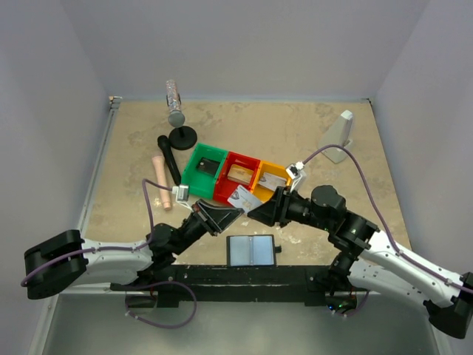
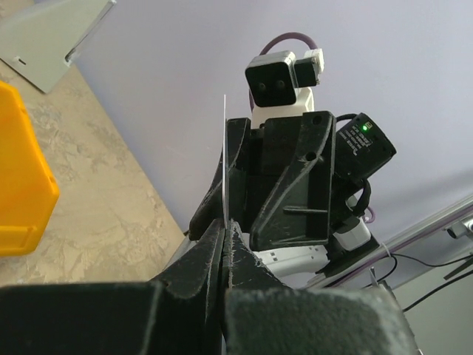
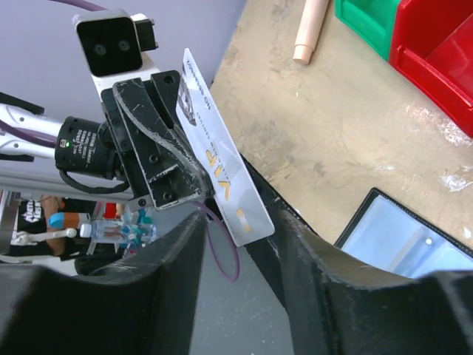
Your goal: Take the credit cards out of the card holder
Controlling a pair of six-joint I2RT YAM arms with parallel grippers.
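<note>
A white card [image 1: 244,198] stands out from my left gripper [image 1: 239,210], which is shut on it. The left wrist view has that card [image 2: 225,163] almost edge-on, rising from the fingertips. My right gripper [image 1: 260,215] is at the card's other side, fingers part open. In the right wrist view, the free end of the card [image 3: 247,222] reaches between my right gripper's fingers, with gaps visible on both sides. The open holder [image 1: 251,250], black-edged with pale blue inner sides, lies flat on the table below the grippers.
Behind the grippers stand a green bin [image 1: 194,188], a red bin [image 1: 222,194] and an orange bin [image 1: 285,172], with items inside. A microphone [image 1: 169,159] and a wooden roller [image 1: 161,183] lie at left. The right rear table is mostly clear.
</note>
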